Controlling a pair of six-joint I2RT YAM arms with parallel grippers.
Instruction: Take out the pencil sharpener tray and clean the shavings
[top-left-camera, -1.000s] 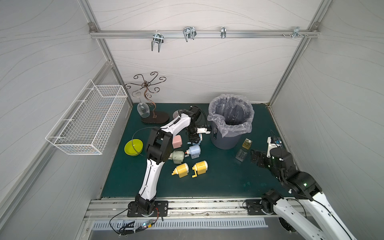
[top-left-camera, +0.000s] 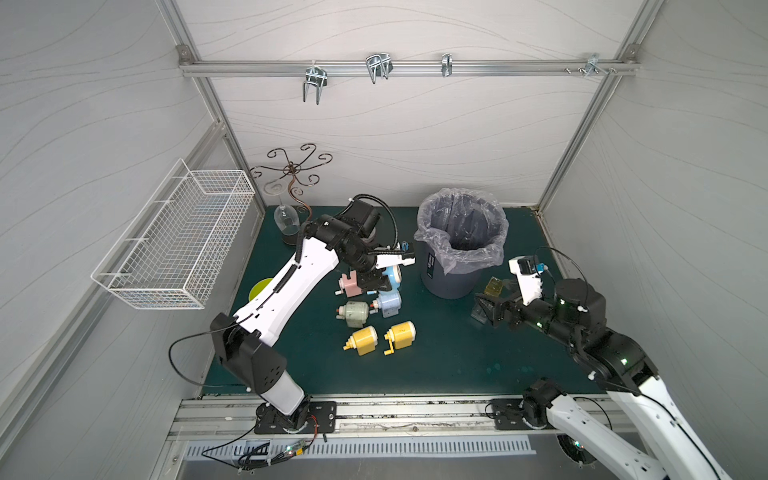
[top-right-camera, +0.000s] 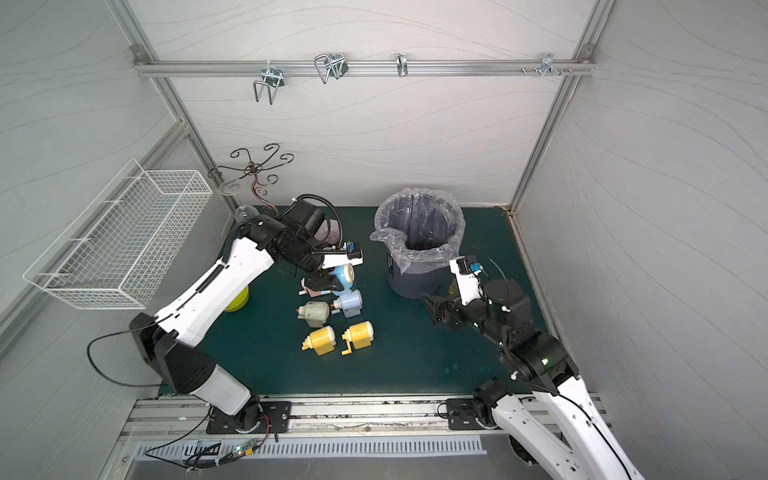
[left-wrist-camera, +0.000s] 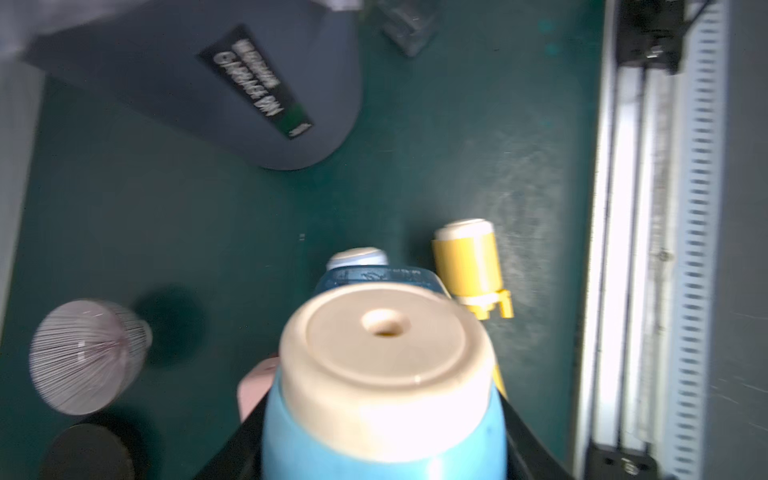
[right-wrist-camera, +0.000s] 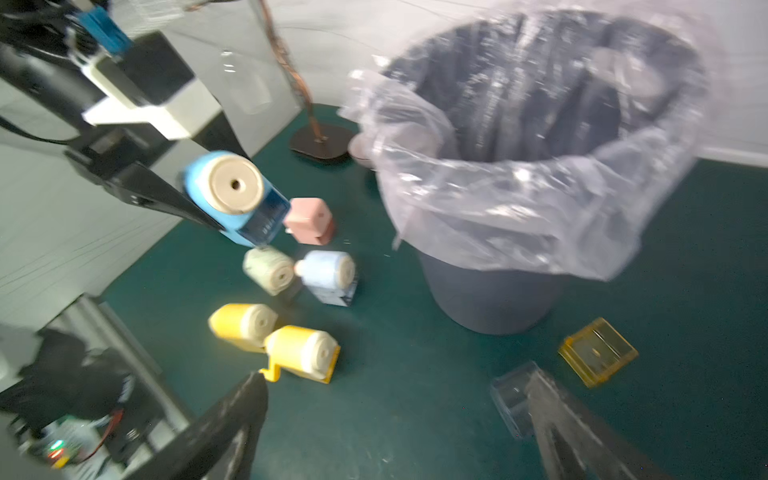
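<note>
My left gripper is shut on a blue sharpener, held up left of the lined bin; it fills the bottom of the left wrist view (left-wrist-camera: 384, 432). Pink (right-wrist-camera: 308, 220), pale green (right-wrist-camera: 268, 269), light blue (right-wrist-camera: 326, 272) and two yellow sharpeners (right-wrist-camera: 300, 352) stand on the table below. A clear tray (right-wrist-camera: 509, 396) and a yellow tray (right-wrist-camera: 596, 352) lie right of the bin's foot. My right gripper is open above the table beside them, nothing between its fingers.
A metal stand (right-wrist-camera: 320, 140) with a wine glass hanging upside down is at the back left, a green bowl (top-right-camera: 237, 301) at the left, a white wire basket (top-left-camera: 180, 240) on the left wall. The table's (top-left-camera: 456, 360) front middle is clear.
The left arm has risen and drawn in toward the front, lifting the blue sharpener off the table. The right gripper has moved left, toward the two trays.
</note>
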